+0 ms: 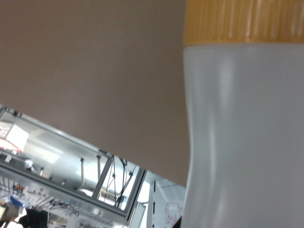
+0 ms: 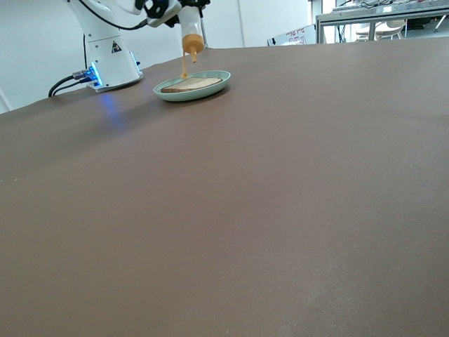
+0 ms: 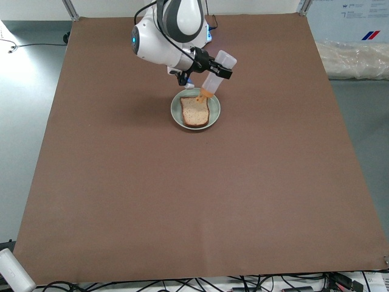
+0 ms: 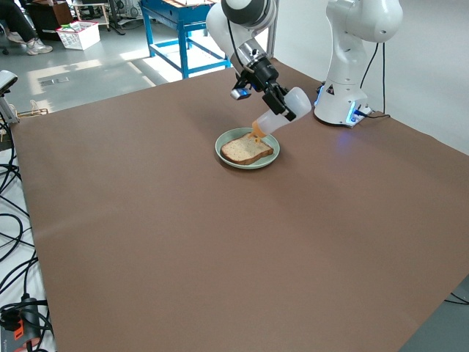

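My gripper (image 3: pixel 206 70) is shut on a translucent squeeze bottle (image 4: pixel 288 110) with an orange cap (image 2: pixel 193 43), tilted cap-down above a slice of bread (image 3: pixel 194 113) on a pale green plate (image 4: pixel 227 138). A thin orange strand runs from the cap toward the bread in the top view. In the wrist view the bottle (image 1: pixel 242 133) fills the right side; the fingers are hidden there.
The brown table (image 3: pixel 200 201) is bare around the plate. The white robot base (image 4: pixel 337 95) with cables stands at the table's edge behind the plate. Cables and equipment lie beyond the near edge in the left camera view.
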